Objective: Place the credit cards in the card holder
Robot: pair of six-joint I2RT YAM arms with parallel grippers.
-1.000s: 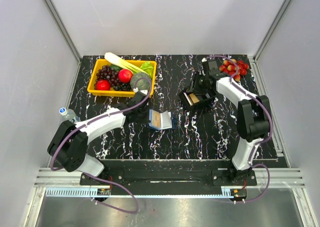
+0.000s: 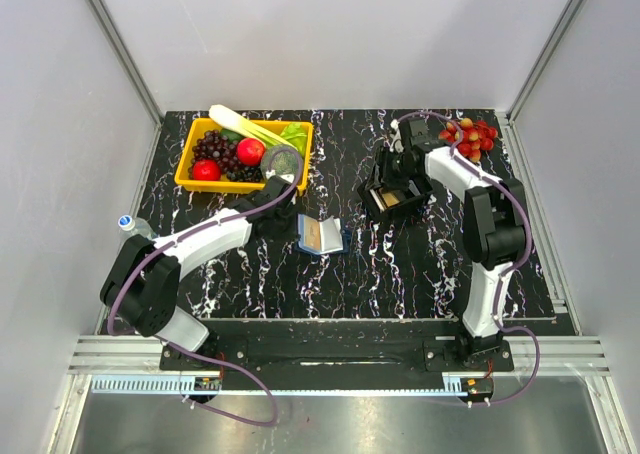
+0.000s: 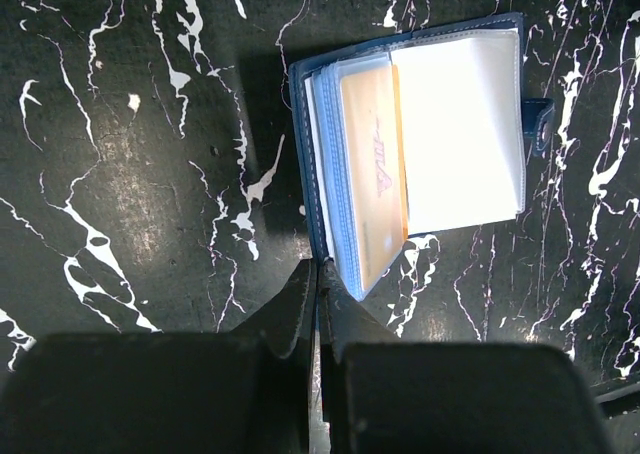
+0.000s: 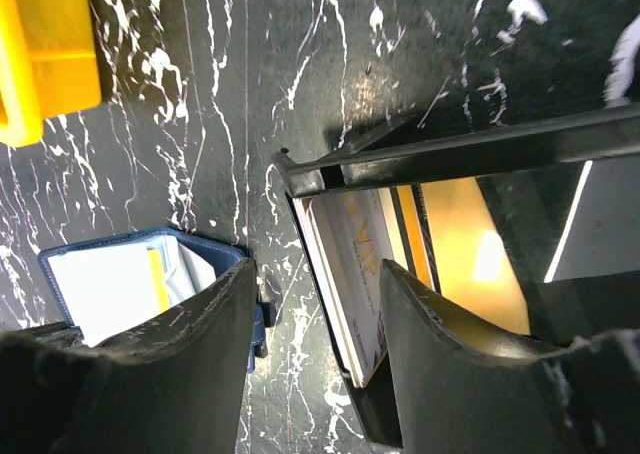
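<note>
The card holder [image 3: 460, 124] lies open at the table's middle, white sleeves and an orange card [image 3: 370, 164] showing. My left gripper is shut at its lower-left edge; nothing shows clearly between its fingers. A black tray [image 4: 540, 124] to the right holds cards: a white-edged stack [image 4: 340, 274] along its left wall and a yellow card [image 4: 470, 244] beside it. My right gripper is open above the stack's lower part, its fingers either side of the tray's left side. In the top view the right arm hides part of the tray.
A yellow basket [image 2: 185, 174] of produce stands at the back left, a bottle [image 2: 135, 226] at the left edge, and red fruit [image 2: 470, 139] at the back right. The front of the table between the arms is clear.
My right arm has shifted slightly leftward over the black tray since a second ago. The left arm has moved very little, and the card holder has shifted slightly toward the back with it.
</note>
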